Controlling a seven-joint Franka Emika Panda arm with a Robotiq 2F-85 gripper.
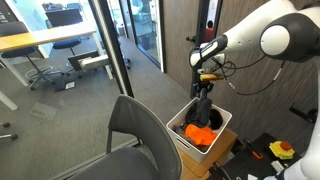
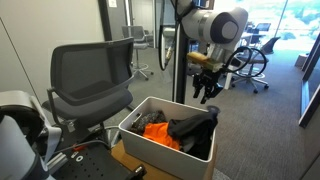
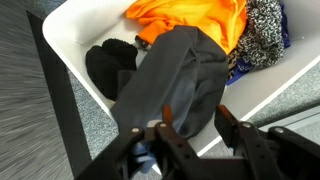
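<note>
A dark grey cloth (image 3: 178, 82) lies draped over the near side of a white box (image 3: 68, 35) in the wrist view. Exterior view 2 shows the same cloth (image 2: 192, 127) heaped at the box's right end, one part raised against the rim. My gripper is over this cloth, its fingers apart and nothing visibly pinched between them. From exterior view 1, the gripper (image 1: 203, 88) points down just above the cloth (image 1: 202, 108); whether they touch is hard to tell.
Inside the box are an orange cloth (image 3: 190, 17), a black bundled item (image 3: 108, 66) and a black-and-white patterned cloth (image 3: 262, 35). A grey chair (image 1: 135, 135) stands close to the box. Open carpet (image 1: 80, 110) lies beyond.
</note>
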